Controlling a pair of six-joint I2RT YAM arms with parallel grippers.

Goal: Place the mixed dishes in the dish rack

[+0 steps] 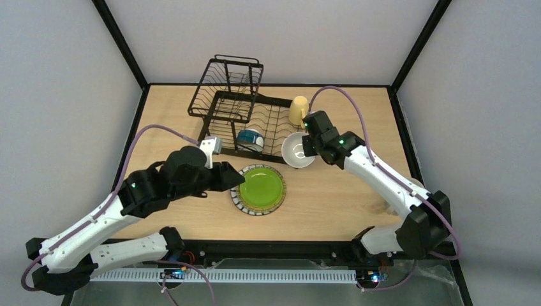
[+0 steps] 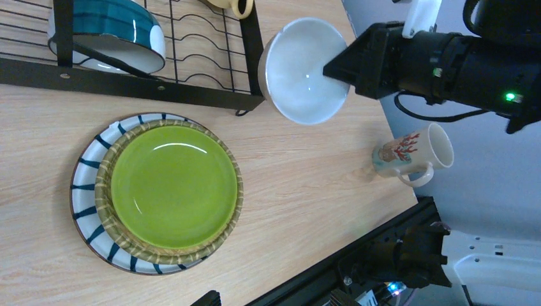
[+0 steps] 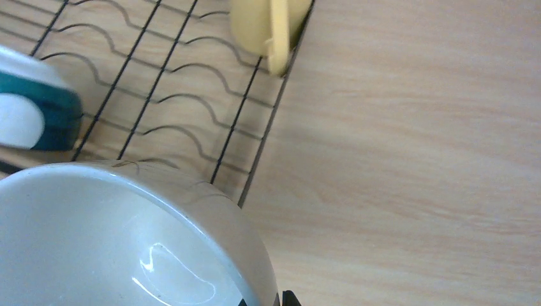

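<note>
A white bowl (image 1: 295,152) is held by its right rim in my right gripper (image 1: 309,145), over the front right corner of the black dish rack (image 1: 274,157). In the left wrist view the bowl (image 2: 305,71) is tilted, its inside facing the camera. The rack's lower tier holds a teal and white bowl (image 1: 250,138) at the front and a yellow mug (image 1: 298,111) at the back right. A green plate (image 1: 261,188) lies stacked on a blue-and-white rimmed plate (image 2: 85,207) on the table. Beside the plates hangs my left gripper (image 1: 241,179); its fingertips (image 2: 208,299) stand wide apart, with nothing between them.
A white mug with a coral print (image 2: 408,153) stands at the table's right side, mostly hidden by the right arm in the top view. The rack's upper basket (image 1: 220,116) rises at the left. Table right of the rack is clear.
</note>
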